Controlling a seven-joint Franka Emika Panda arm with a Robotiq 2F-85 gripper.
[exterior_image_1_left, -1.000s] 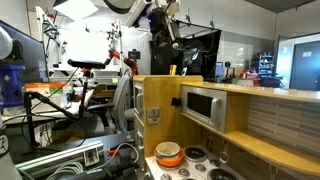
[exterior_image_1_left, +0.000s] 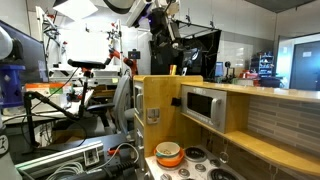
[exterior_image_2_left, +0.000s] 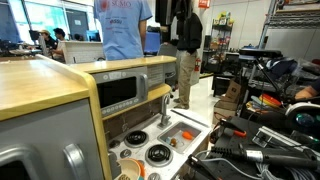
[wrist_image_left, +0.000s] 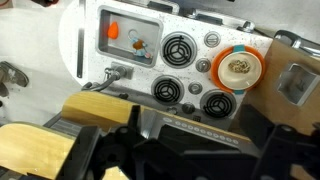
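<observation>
High over the counter, my gripper is open, its two dark fingers wide apart with nothing between them. In exterior view 1 the gripper (exterior_image_1_left: 163, 42) hangs near the top, well above the microwave and stove. Stacked dishes with an orange rim (wrist_image_left: 238, 68) sit on the stovetop; the light inner bowl holds something brownish. The same orange dish (exterior_image_1_left: 168, 156) stands near the wooden cabinet in exterior view 1. Inside the grey sink (wrist_image_left: 104, 45) lie an orange carrot-like object (wrist_image_left: 113, 28) and a small brownish and light blue item (wrist_image_left: 139, 43).
A faucet (wrist_image_left: 118, 72) rises beside the sink. Several dark burners (wrist_image_left: 179, 47) surround the dishes. A microwave (exterior_image_1_left: 203, 106) sits under the wooden shelf (exterior_image_1_left: 255, 92). People stand behind the counter in exterior view 2.
</observation>
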